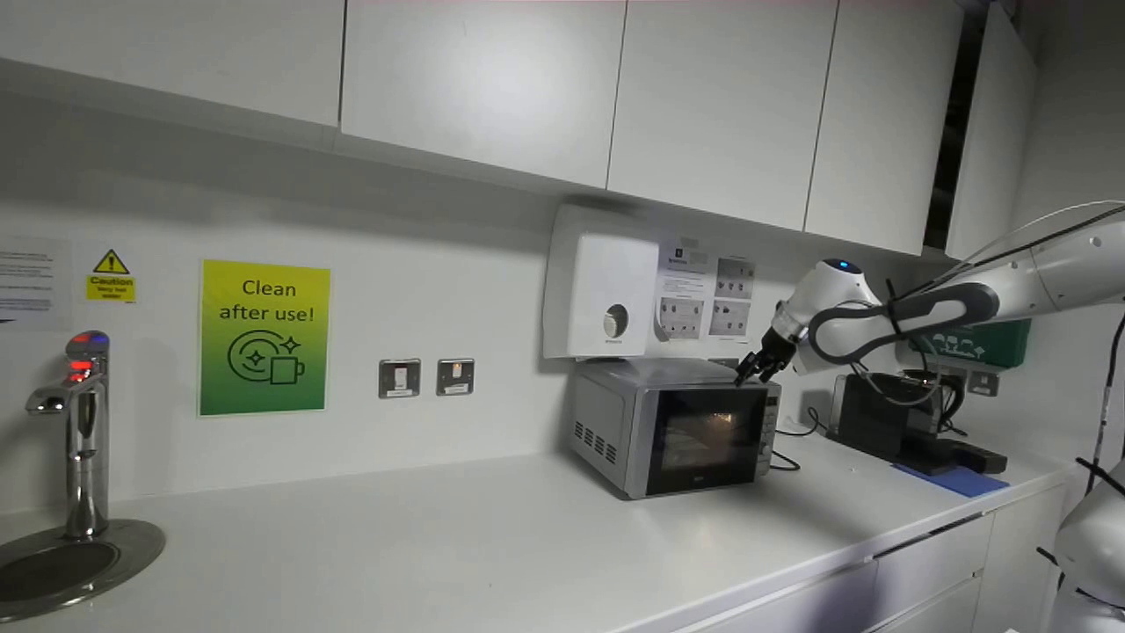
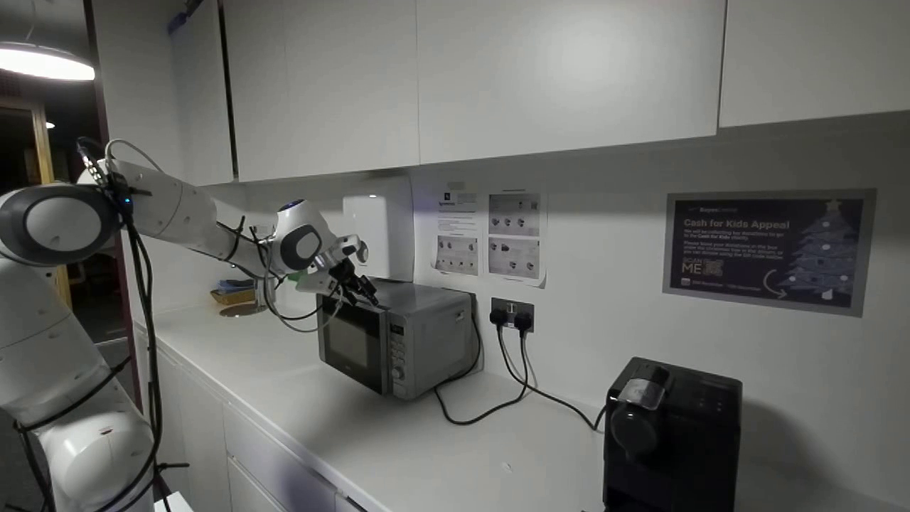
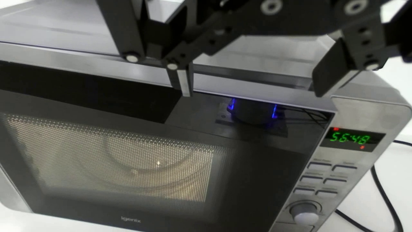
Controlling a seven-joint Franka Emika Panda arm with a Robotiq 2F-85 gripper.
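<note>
A silver microwave with a dark glass door stands on the counter, its door slightly ajar and its inside lit. Green digits glow on its display, above the buttons and a round knob. My gripper is open over the top front edge, toward the control-panel side, with its fingers well apart and nothing held between them. From the second exterior view, the gripper is close to the front top of the microwave; whether it touches cannot be made out.
A white dispenser hangs on the wall behind the microwave, under the cupboards. A black coffee machine stands farther along the counter, with cables lying between. Toward the tap, the counter is clear.
</note>
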